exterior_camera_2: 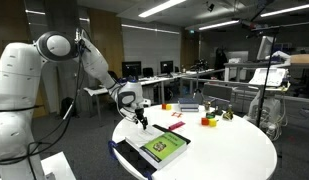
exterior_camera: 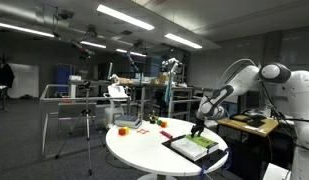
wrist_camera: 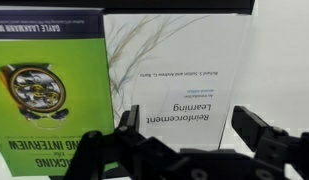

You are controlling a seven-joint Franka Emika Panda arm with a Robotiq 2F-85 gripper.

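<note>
Two books lie side by side, seen from above in the wrist view. On the left is a green book (wrist_camera: 52, 95) with a mechanical device on its cover; beside it is a white book (wrist_camera: 179, 75) titled Reinforcement Learning, its print upside down. My gripper is open above them, with its dark fingers wide apart and nothing held between. In exterior view 1 the gripper (exterior_camera: 198, 130) hangs over the back of a dark tray (exterior_camera: 178, 150) that holds the books. The contact between fingertips and books cannot be made out.
The round white table (exterior_camera: 142, 155) carries small coloured items farther off, among them an orange object (exterior_camera: 123, 131) and a red one (exterior_camera: 165, 135). Its left and front surface is largely bare. A tripod (exterior_camera: 88, 120) stands beyond its left side.
</note>
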